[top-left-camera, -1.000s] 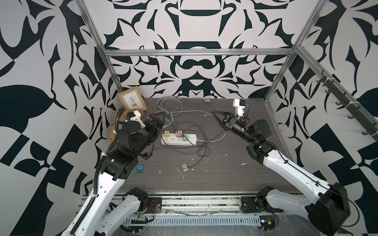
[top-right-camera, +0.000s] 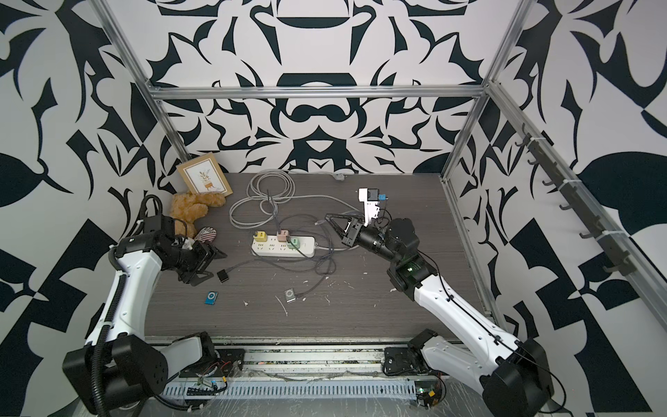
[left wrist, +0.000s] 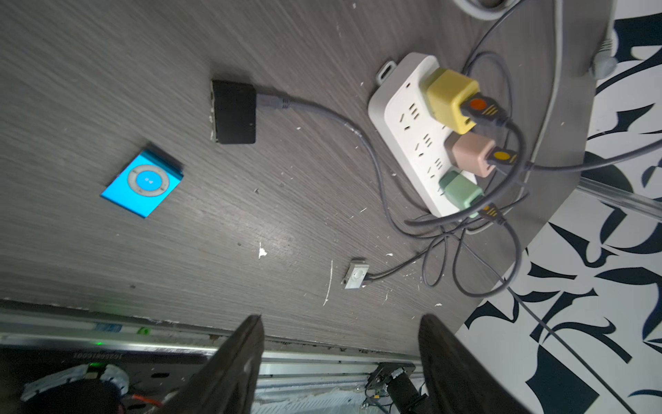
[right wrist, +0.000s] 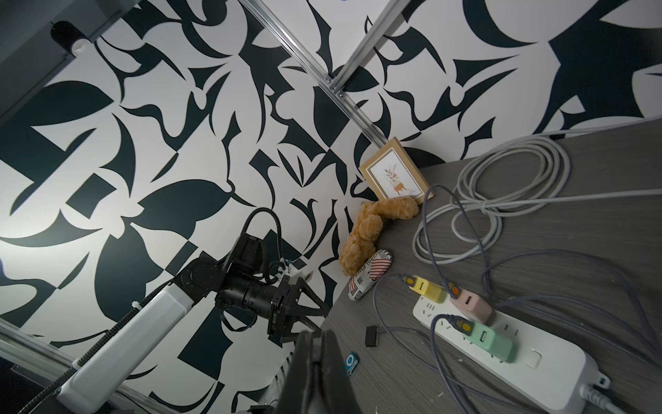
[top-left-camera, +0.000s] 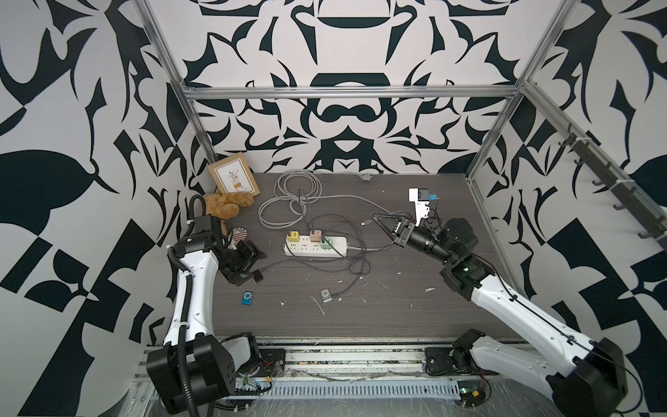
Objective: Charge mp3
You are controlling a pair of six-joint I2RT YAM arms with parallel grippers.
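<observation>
A blue mp3 player [left wrist: 146, 180] lies face up on the table with no cable in it. A black player [left wrist: 234, 112] and a silver player [left wrist: 355, 274] each have a grey cable plugged in. My left gripper stands open and empty, above the table at the left. Right of the power strip, my right gripper [top-left-camera: 376, 217] is shut on a thin cable, whose small pale connector [top-left-camera: 367, 222] sticks out past the fingertips. In the right wrist view the fingers [right wrist: 316, 358] are together and hide the cable.
The white power strip [top-left-camera: 297, 248] carries yellow [top-left-camera: 294, 236], pink [top-left-camera: 315, 235] and green [top-left-camera: 326, 244] adapters. Loose cables lie around it. A coiled grey cord [top-left-camera: 279, 187], a brown plush toy [top-left-camera: 225, 204] and a picture frame [top-left-camera: 235, 175] are behind. The front right table is clear.
My left gripper has swung back from the strip's left end, now toward the black player. My right gripper has come slightly forward, the connector moving along at its tips. The players have not moved.
</observation>
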